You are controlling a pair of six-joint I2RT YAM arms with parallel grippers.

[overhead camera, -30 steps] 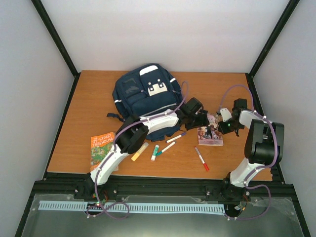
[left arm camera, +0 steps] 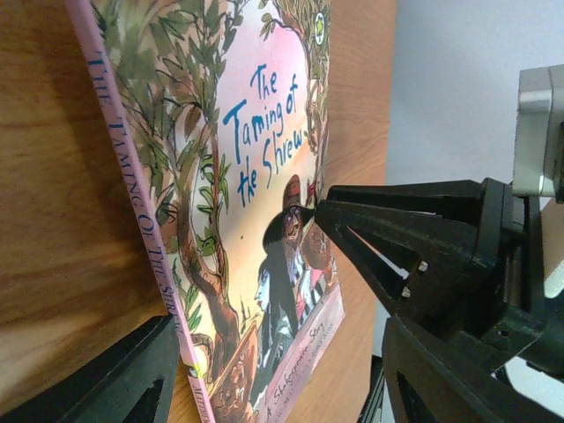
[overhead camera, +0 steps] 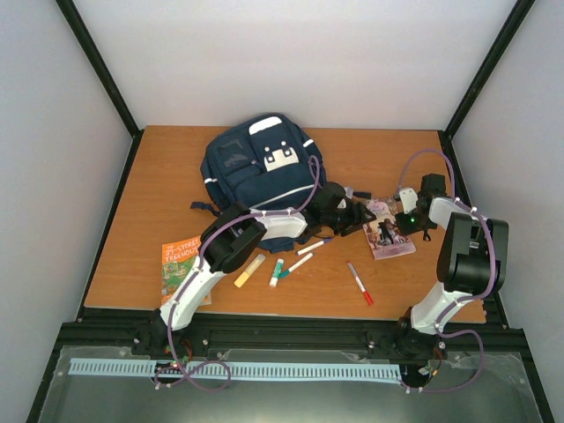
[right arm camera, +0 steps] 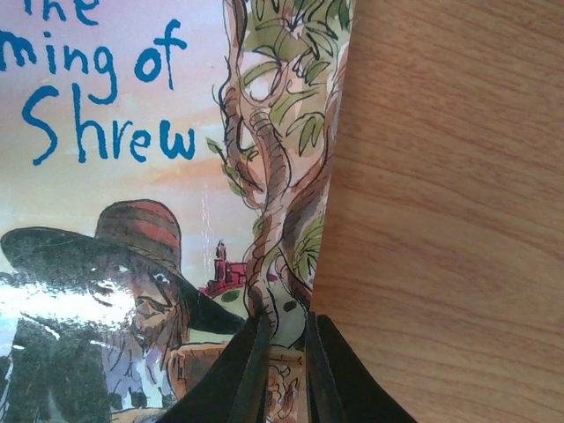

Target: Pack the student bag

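Observation:
A pink-spined book, "The Taming of the Shrew" (overhead camera: 388, 238), is on the right half of the table, cover up. My right gripper is shut on the book's edge, its fingers close together there. From the left, my left gripper (overhead camera: 370, 214) reaches to the book's other side. The left wrist view shows the left fingers (left arm camera: 132, 379) well apart, one beside the book's spine, with the book cover (left arm camera: 256, 220) in front. No left grip on it shows. The navy backpack (overhead camera: 256, 167) lies at the back, left of centre.
An orange book (overhead camera: 179, 256) lies at the front left, partly under the left arm. Several markers lie mid-table, including a yellow one (overhead camera: 249, 270) and a red one (overhead camera: 360, 284). A dark item (overhead camera: 361, 194) sits behind the book. The back right is clear.
The book has shifted right and turned a little, along with my right gripper. My left gripper has moved slightly right. Backpack and markers have not moved.

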